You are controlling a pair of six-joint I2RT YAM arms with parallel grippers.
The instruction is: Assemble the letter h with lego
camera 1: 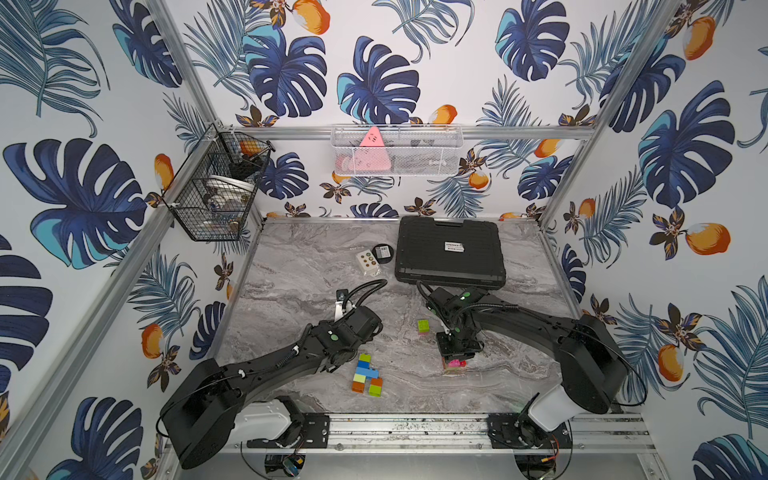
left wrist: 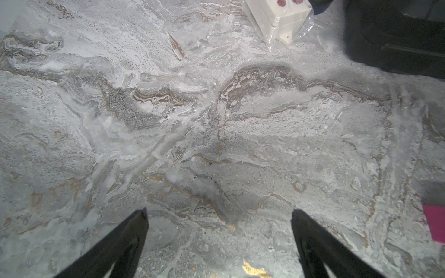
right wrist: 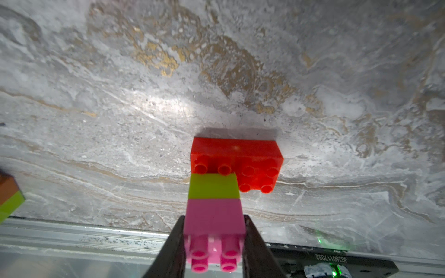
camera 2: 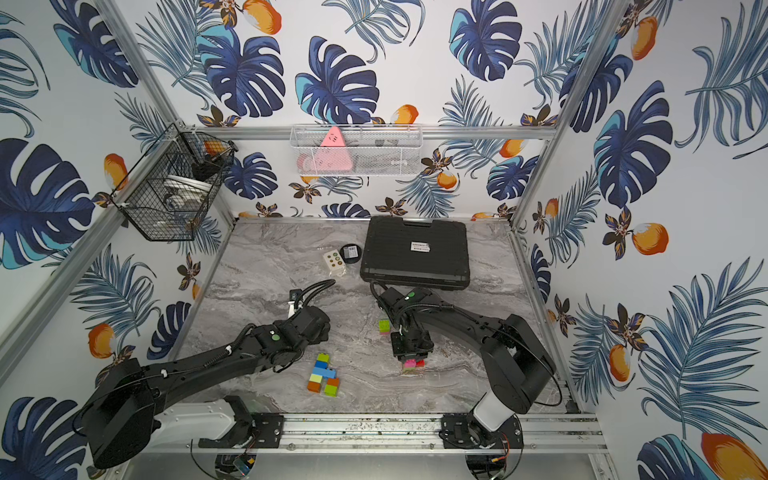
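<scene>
In the right wrist view a red brick [right wrist: 236, 148] lies on the table, with a green brick [right wrist: 212, 185] and a pink brick [right wrist: 214, 215] at its lower left. My right gripper has its fingers either side of the pink brick; whether it grips it is unclear. In the top left view a multicoloured build of bricks [camera 1: 366, 373] lies near the front, and a lone green brick [camera 1: 423, 325] lies right of centre. My left gripper is open over bare table, nothing between its fingers.
A black case [camera 1: 448, 252] lies at the back right, beside a bagged white item [camera 1: 368, 262] and a black round object [camera 1: 383, 253]. The left and back-left table is clear. Wire baskets [camera 1: 216, 192] hang on the walls.
</scene>
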